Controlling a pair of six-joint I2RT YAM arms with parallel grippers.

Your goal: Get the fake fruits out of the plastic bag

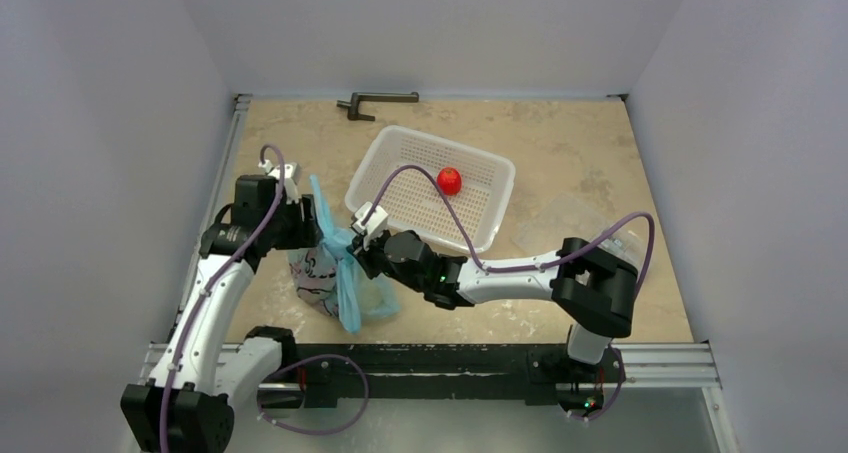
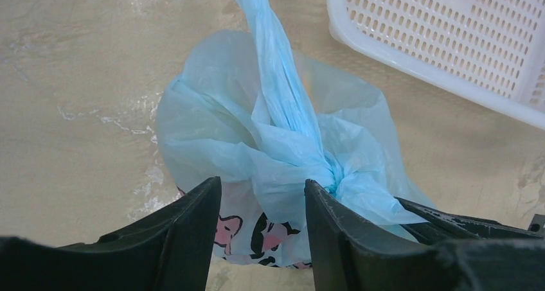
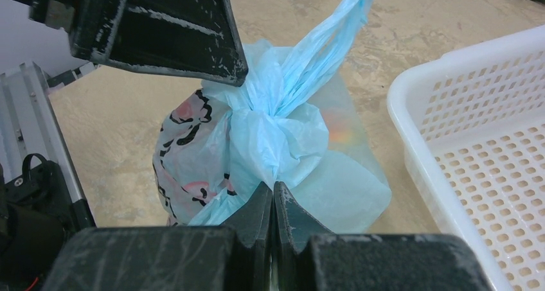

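Note:
A knotted light blue plastic bag (image 1: pixel 345 283), with cow print showing through, lies at the front left of the table. A faint orange-yellow shape shows inside it in the right wrist view. My right gripper is shut at the knot (image 3: pixel 270 137), pinching a bit of the blue plastic. My left gripper is part open just above the bag, its fingers either side of plastic below the upstanding blue tail (image 2: pixel 276 60); whether they touch it I cannot tell.
A white perforated basket (image 1: pixel 390 163) holding a red fruit (image 1: pixel 448 181) stands behind the bag. A clear plastic item (image 1: pixel 555 218) lies at the right. A black metal fixture (image 1: pixel 380 97) is at the back. The back right is clear.

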